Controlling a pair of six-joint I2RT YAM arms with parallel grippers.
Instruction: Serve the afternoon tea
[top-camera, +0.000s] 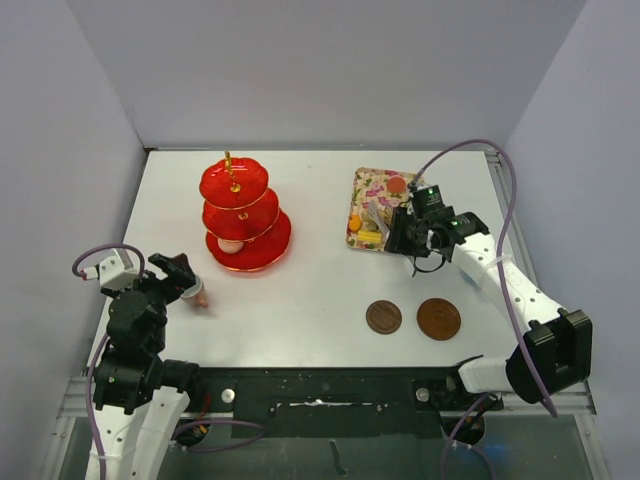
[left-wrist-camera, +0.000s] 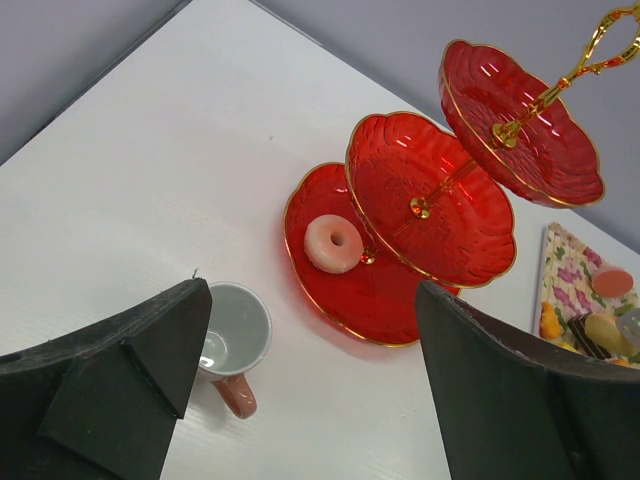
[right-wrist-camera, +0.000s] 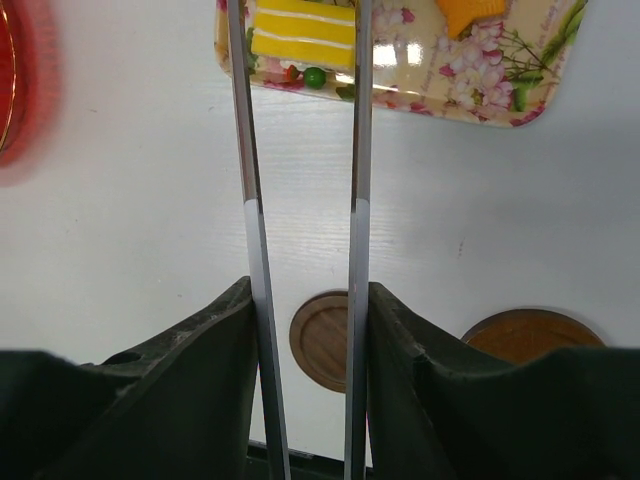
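A three-tier red stand (top-camera: 247, 254) stands back left; a pink donut (left-wrist-camera: 333, 243) is on its bottom tier. A cup (left-wrist-camera: 235, 330) with a brown handle sits in front of my open left gripper, nothing between its fingers. The floral tray (top-camera: 385, 183) carries a yellow layered cake (right-wrist-camera: 303, 35), orange items and a pink piece (left-wrist-camera: 612, 281). My right gripper is over the tray's front, holding metal tongs whose long arms are either side of the yellow cake; whether they touch it I cannot tell.
Two brown round coasters (top-camera: 384, 316) (top-camera: 438, 318) lie front right. The middle of the white table (top-camera: 310, 300) is clear. Walls bound the table on the sides and back.
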